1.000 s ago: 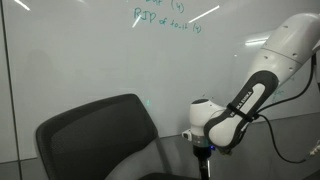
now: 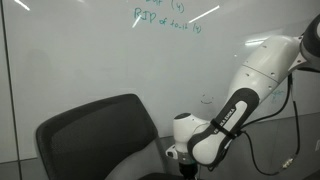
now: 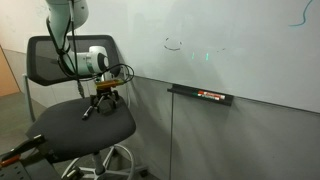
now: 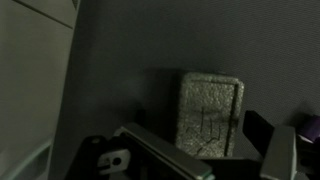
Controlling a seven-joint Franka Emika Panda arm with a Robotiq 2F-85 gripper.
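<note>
A worn grey block, perhaps an eraser [image 4: 208, 112], lies on the dark chair seat [image 4: 120, 60] in the wrist view. My gripper stands open over it, with one finger on each side of the block's near end. Whether the fingers touch it cannot be told. From the second exterior view, the gripper [image 3: 103, 92] reaches down close to the seat [image 3: 75, 130]. Only its dark upper part shows at the bottom of the first exterior view, and the fingertips are out of sight there.
A purple item [image 4: 311, 128] lies at the right edge of the wrist view. Behind the seat rises the chair's backrest [image 2: 95, 140]. The whiteboard [image 3: 240, 50] covers the wall, with a marker tray [image 3: 200, 95] below it holding a red item.
In the first exterior view, the arm has come down and shifted left, and its hand now sits lower beside the backrest. The chair has stayed put.
</note>
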